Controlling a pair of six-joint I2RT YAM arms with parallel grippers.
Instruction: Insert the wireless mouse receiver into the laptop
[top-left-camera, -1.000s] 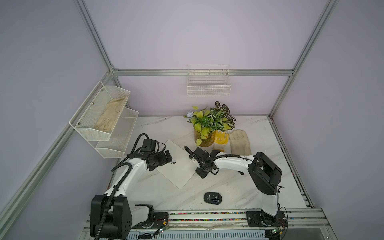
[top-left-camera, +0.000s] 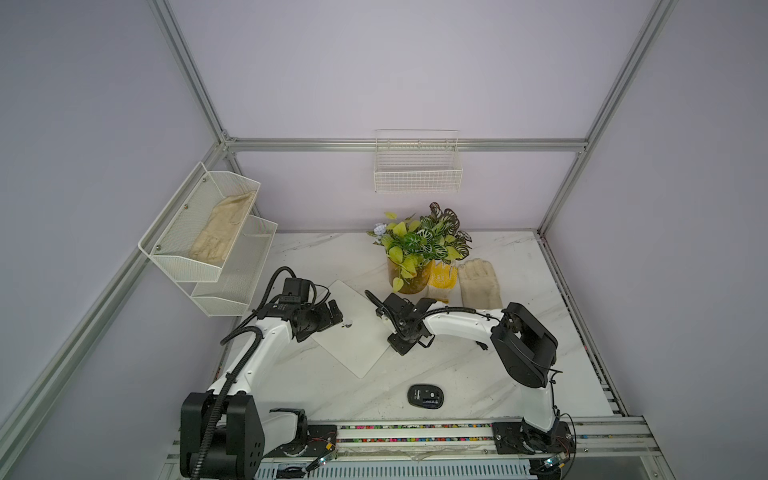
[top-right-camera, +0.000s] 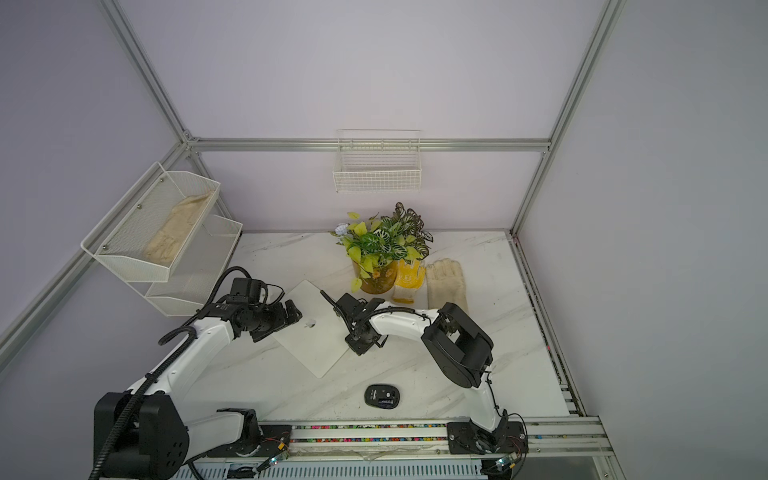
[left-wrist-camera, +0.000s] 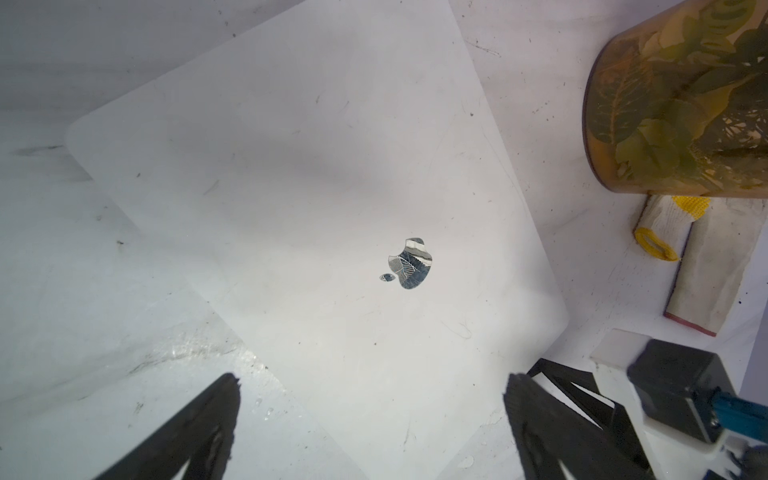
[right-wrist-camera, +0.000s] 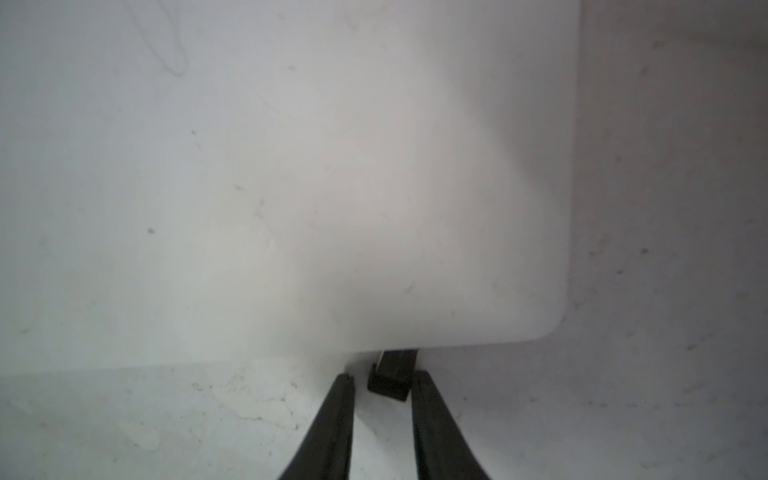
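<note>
A closed silver laptop (left-wrist-camera: 320, 184) with an apple logo lies diagonally on the table, seen in the left wrist view. At its edge, in the right wrist view, a small black receiver (right-wrist-camera: 389, 382) sticks out by a corner of the laptop (right-wrist-camera: 320, 200). My right gripper is partly open, its fingertips at either side of the receiver. My left gripper hangs open over the laptop with nothing between its fingers. A black mouse (top-left-camera: 425, 395) with its top cover apparently off lies near the front edge.
A plant pot (left-wrist-camera: 664, 112) stands behind the laptop, with gloves (top-left-camera: 479, 284) beside it. Wire shelves (top-left-camera: 200, 272) hang on the left wall and a wire basket (top-left-camera: 416, 176) at the back. The table around the mouse is clear.
The right arm has shifted very slightly to the left over the last second, toward the laptop. The left arm and mouse look unchanged.
</note>
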